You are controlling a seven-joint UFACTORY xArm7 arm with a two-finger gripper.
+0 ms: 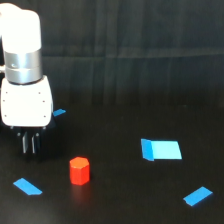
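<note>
A small red block [79, 171], six-sided in outline, rests on the black table in the lower left of the camera view. My gripper [30, 150] points down at the left, up and to the left of the block and apart from it. Its thin dark fingers blend into the black background, so their opening is hard to make out. Nothing bright shows between them.
Blue tape strips mark the table at the front left [27, 187], front right [198, 196] and behind the gripper [58, 112]. A light-blue flat piece [164, 150] lies right of centre. Bare table separates it from the block.
</note>
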